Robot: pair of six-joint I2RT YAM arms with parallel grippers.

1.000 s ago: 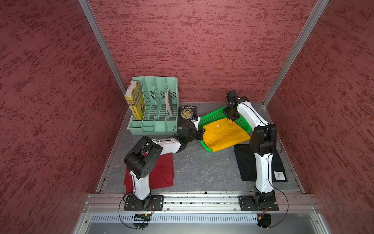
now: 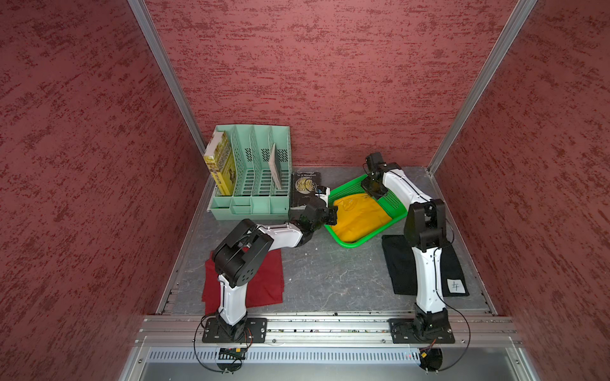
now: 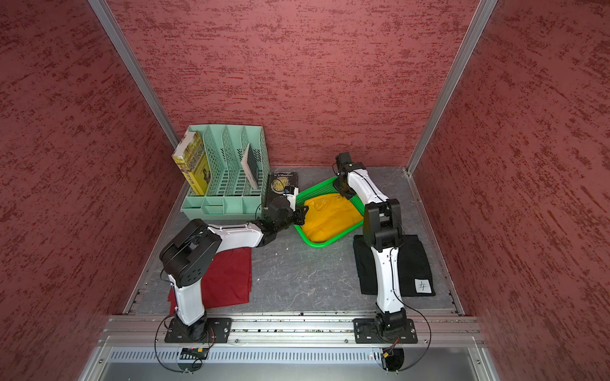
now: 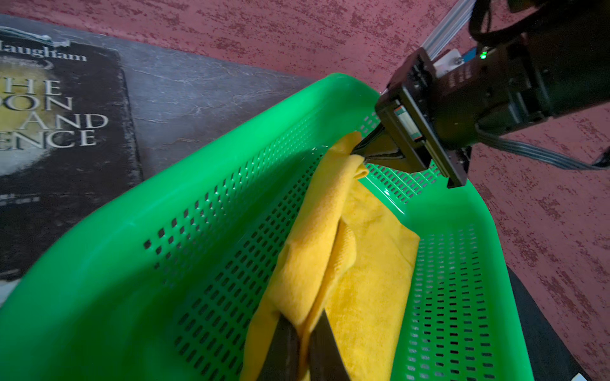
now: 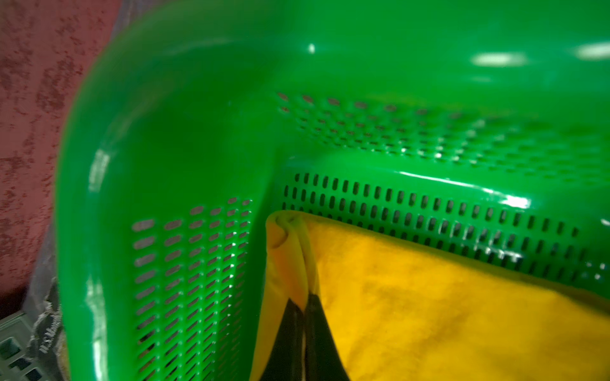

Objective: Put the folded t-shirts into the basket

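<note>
A folded yellow t-shirt lies inside the green basket. My left gripper is shut on one edge of it at the basket's left end. My right gripper is shut on its bunched far corner, near the back of the basket. A folded red t-shirt lies on the front left of the floor, partly under the left arm. A folded black t-shirt with a white label lies at the front right, partly under the right arm.
A mint organiser holding books stands at the back left. A dark book lies between it and the basket. Bare grey floor shows in the front middle, between the red and black t-shirts.
The yellow t-shirt has sunk into the basket; its right end no longer covers the rim. My right gripper has shifted slightly left, my left one slightly right.
</note>
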